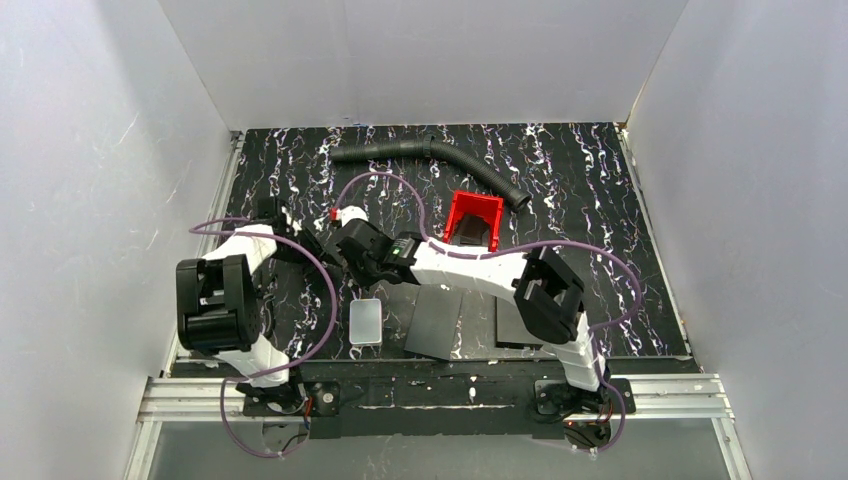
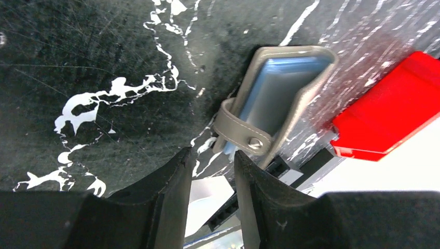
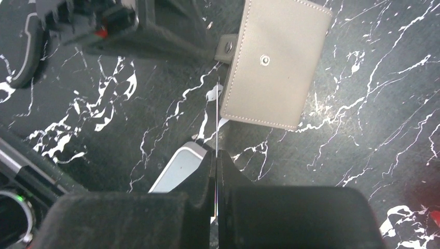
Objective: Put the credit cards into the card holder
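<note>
The beige card holder (image 2: 259, 83) stands open in the left wrist view, with clear blue-edged sleeves and a snap strap. Its stitched outer face (image 3: 275, 67) shows in the right wrist view; the arms cover it from above. My left gripper is close by the strap end, its fingers apart; whether they touch the holder is unclear. In the right wrist view my right gripper is shut on a thin card (image 3: 217, 119), seen edge-on beside the holder. What seems to be that card (image 2: 207, 199) shows white beyond my left fingers.
A red box (image 1: 475, 203) stands right of centre, partly behind my right arm. A black tube (image 1: 390, 150) lies at the back. A white tray (image 1: 365, 322) and a dark panel (image 1: 435, 322) lie in front.
</note>
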